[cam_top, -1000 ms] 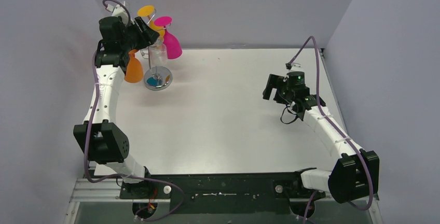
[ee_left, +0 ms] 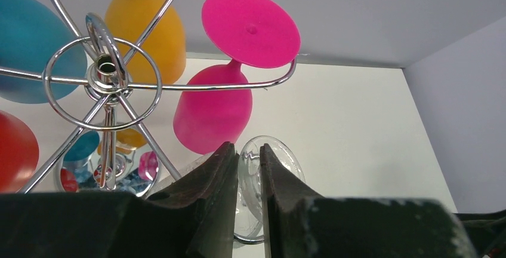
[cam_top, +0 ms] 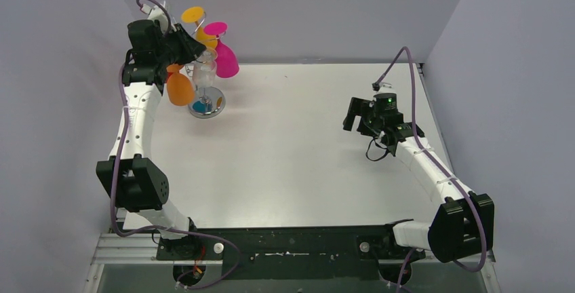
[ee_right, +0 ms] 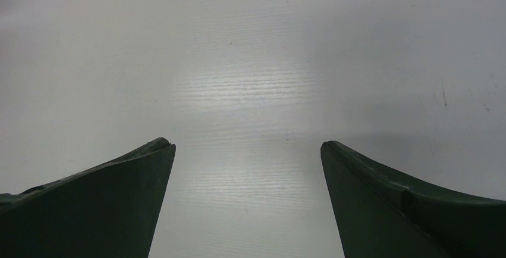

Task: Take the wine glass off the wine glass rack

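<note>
A clear wine glass (cam_top: 205, 74) hangs upside down from the right front of the chrome rack (cam_top: 215, 110) in the top view. My left gripper (cam_top: 201, 51) is at the glass's foot, above the bowl. In the left wrist view, the edge of the transparent foot (ee_left: 249, 186) shows in the narrow gap of the left gripper, whose fingers stand part open. Whether either finger touches the glass cannot be made out, and its stem is mostly hidden. Far to the right, my right gripper is wide open over bare table.
Pink (ee_left: 215, 111), yellow (ee_left: 154, 28), blue (ee_left: 39, 46) and red (ee_left: 15, 153) glasses hang around the same rack, the pink one close behind the left fingers. An orange glass (cam_top: 180, 90) hangs at the front left. The middle of the white table (cam_top: 285, 150) is clear.
The left fingers have drawn closer together. The orange glass has swung slightly right and up, and the clear glass has shifted a little left. The right arm is nearly unchanged.
</note>
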